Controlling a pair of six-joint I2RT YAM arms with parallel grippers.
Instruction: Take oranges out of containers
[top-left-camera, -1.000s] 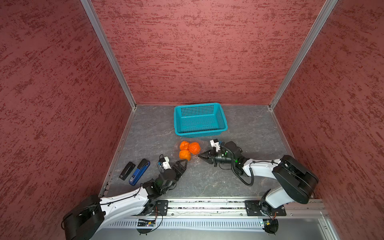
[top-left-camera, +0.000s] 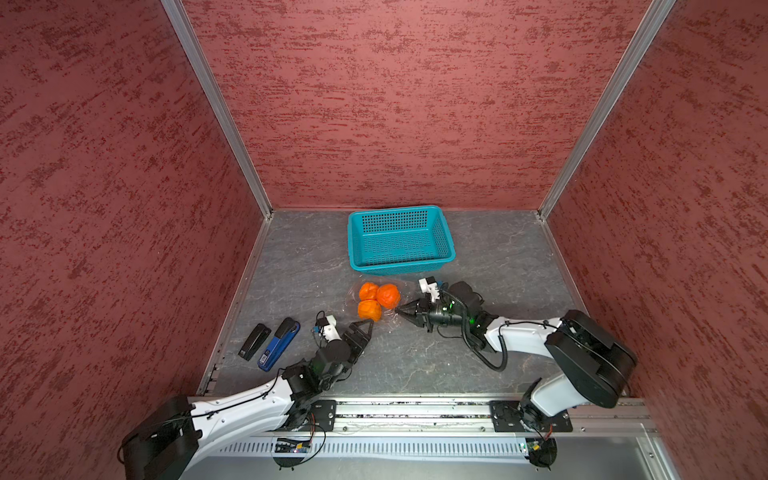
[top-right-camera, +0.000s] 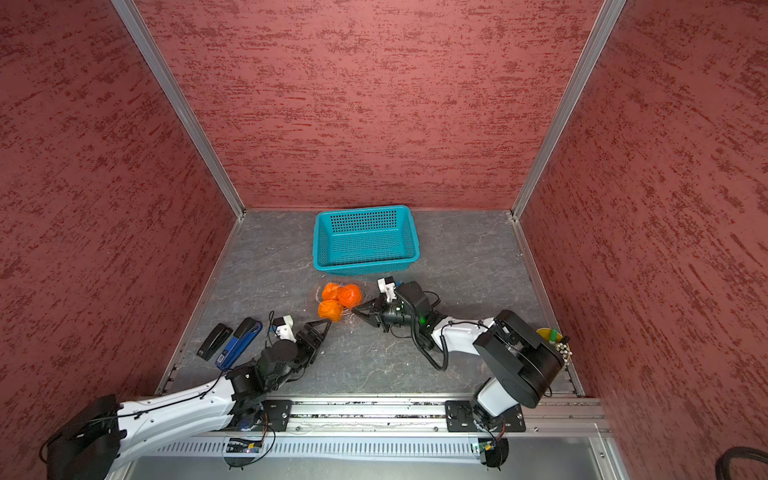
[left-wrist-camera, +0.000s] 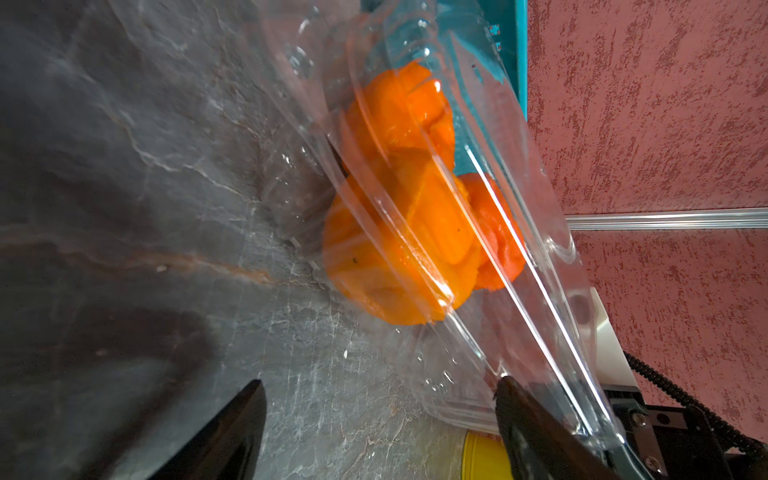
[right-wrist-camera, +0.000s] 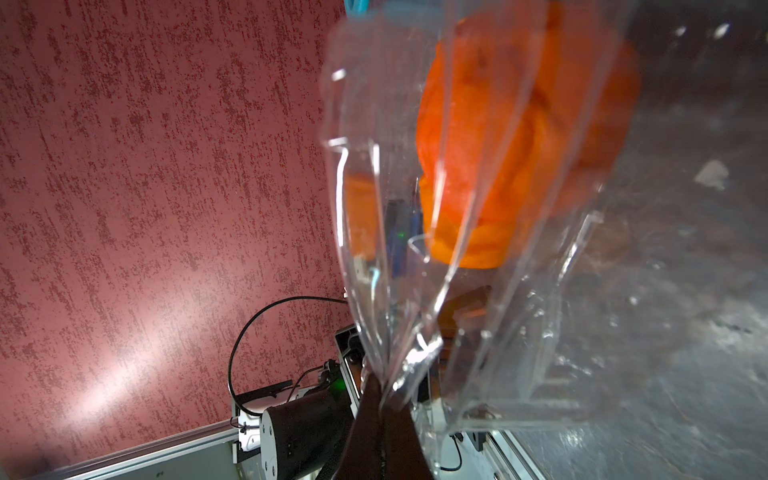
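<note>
Three oranges (top-left-camera: 387, 294) sit in a clear plastic container (left-wrist-camera: 544, 320) in front of the teal basket. My right gripper is shut on the container's rim at its right side, the thin plastic gathered at the fingertips. My left gripper is at the container's front left, just below the nearest orange (top-right-camera: 329, 310), its fingers apart with nothing visibly held between them. In the left wrist view the container's wall runs by the left gripper's right-hand finger.
An empty teal basket (top-left-camera: 400, 240) stands behind the container. Two staplers (top-left-camera: 277, 345) lie at the left. A yellow item (top-right-camera: 546, 336) is partly hidden at the far right. The back corners of the surface are clear.
My left arm has shifted very slightly near the container. The right arm and the oranges look nearly unchanged.
</note>
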